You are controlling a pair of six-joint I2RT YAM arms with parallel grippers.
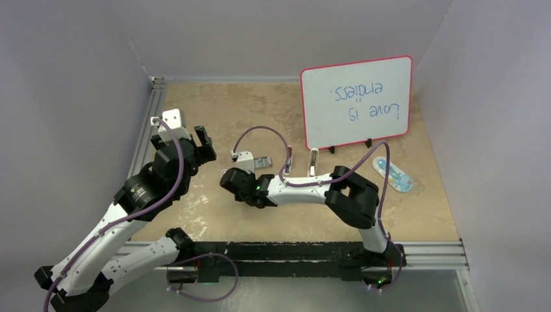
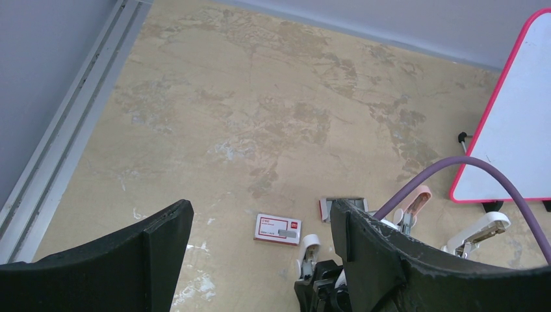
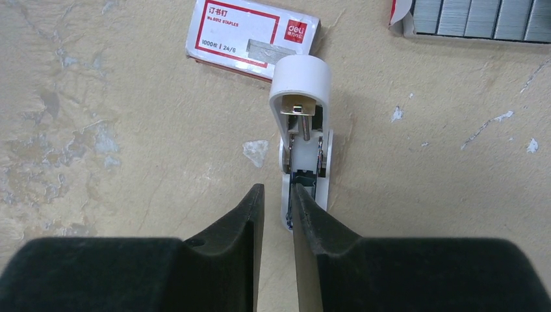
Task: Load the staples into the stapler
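A white stapler (image 3: 300,75) lies on the table with its top raised, its channel running down the right wrist view. Low over that channel's lower end are the tips of my right gripper. A narrow gap separates its fingers (image 3: 243,224), with bare table showing through; I cannot make out a held piece, and the right finger hides part of the channel. An open staple box (image 3: 481,23) with several grey strips is at upper right, and a closed staple box (image 3: 253,32) lies beyond the stapler. My left gripper is wide open, empty, above the table's left side.
Two more staplers, one pinkish (image 2: 419,197) and one white (image 2: 486,225), stand right of the open box. A whiteboard (image 1: 357,104) occupies the back right; a blue-and-white item (image 1: 392,174) lies at far right. The back left table is clear.
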